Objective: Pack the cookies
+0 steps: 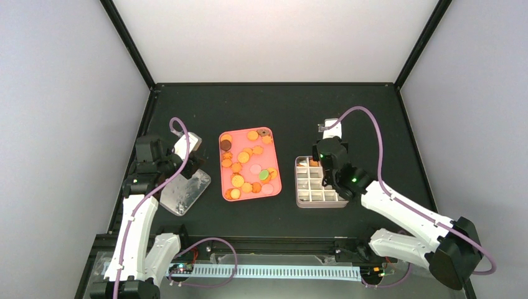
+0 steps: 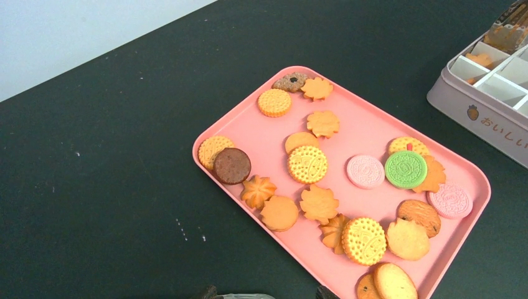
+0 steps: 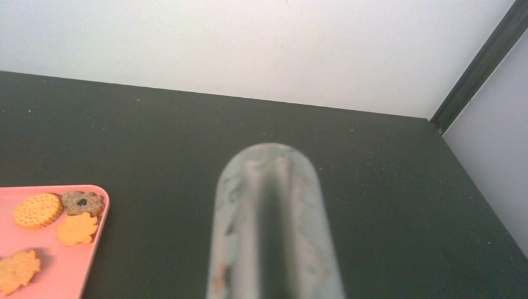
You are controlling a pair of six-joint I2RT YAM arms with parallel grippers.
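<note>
A pink tray (image 1: 277, 162) in the middle holds several cookies, including green, pink, brown and golden ones. To its right is a compartment box (image 1: 309, 187), partly under the right arm, with a few orange pieces in its back cells. My left gripper (image 1: 190, 156) is over the left side; its dark fingertips barely show at the bottom of the left wrist view, apart. My right gripper (image 1: 330, 131) is raised at the box's back end. In the right wrist view a blurred metallic piece fills the lower middle; whether anything is held there is unclear.
A clear container (image 1: 187, 193) lies beneath the left arm. The back of the dark table is clear, bounded by white walls and dark frame posts.
</note>
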